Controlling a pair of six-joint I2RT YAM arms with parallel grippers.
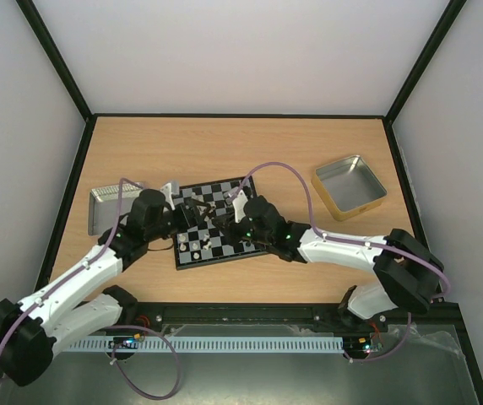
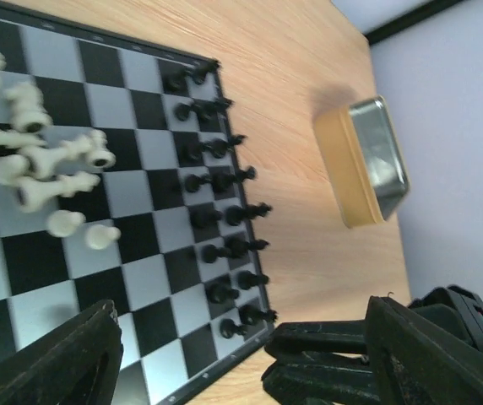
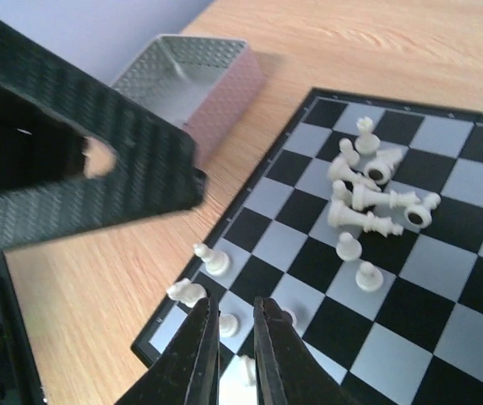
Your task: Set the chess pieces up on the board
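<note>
The chessboard (image 1: 240, 186) carries rows of black pieces (image 2: 203, 218) along one side. Several white pieces lie toppled in a cluster, such as a lying white piece (image 3: 360, 221); others stand near a corner, like a white pawn (image 3: 216, 263). My left gripper (image 1: 192, 208) hangs over the board; its dark fingers show in the left wrist view, and it stands open. My right gripper is over the board, shut, its fingertips together above a white piece at the bottom of its view; whether that piece is between them is hard to tell.
A grey tray (image 1: 103, 211) sits left of the board. A metal container (image 1: 349, 183) stands at the right. Bare wood lies behind the board and in front of it. The two arms are close together over the board.
</note>
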